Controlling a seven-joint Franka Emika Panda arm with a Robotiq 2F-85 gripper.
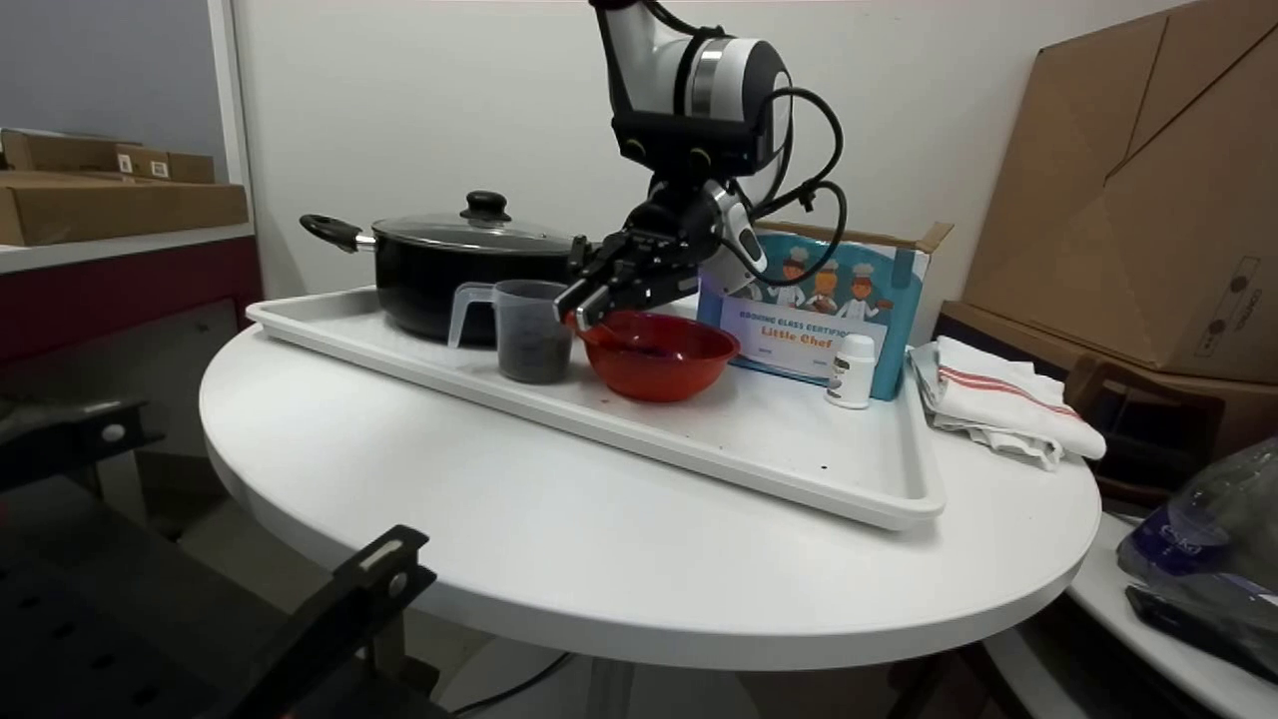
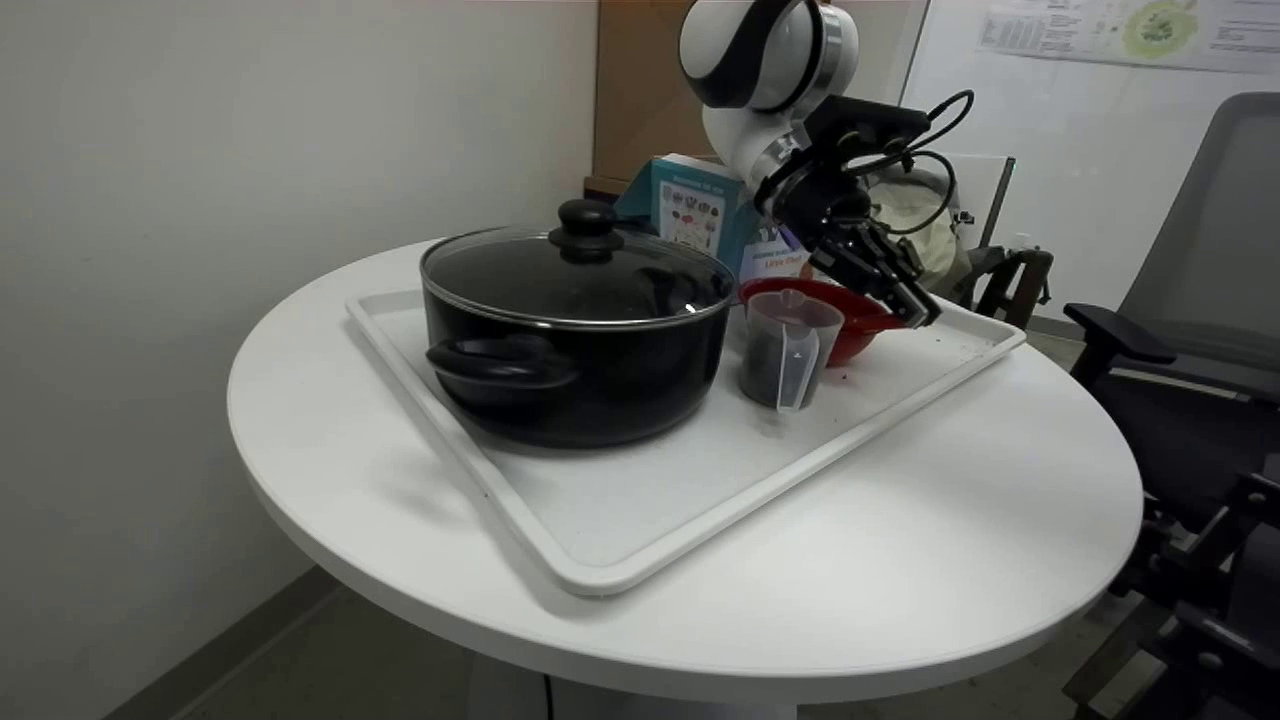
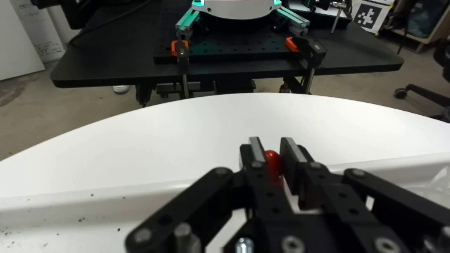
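Note:
My gripper is shut on a red utensil handle, whose rounded end shows between the fingers in the wrist view. The hand is tilted nearly flat, with its fingertips at the left rim of the red bowl in exterior view 1. The lower part of the utensil cannot be made out from outside; fingers and bowl hide it. In exterior view 2 the gripper hangs over the bowl's right side, and the bowl is partly behind the clear measuring cup.
A black lidded pot stands left of the cup on the white tray. A blue box and a white bottle are at the right. Beyond them lies a folded towel. The tray's front right is open.

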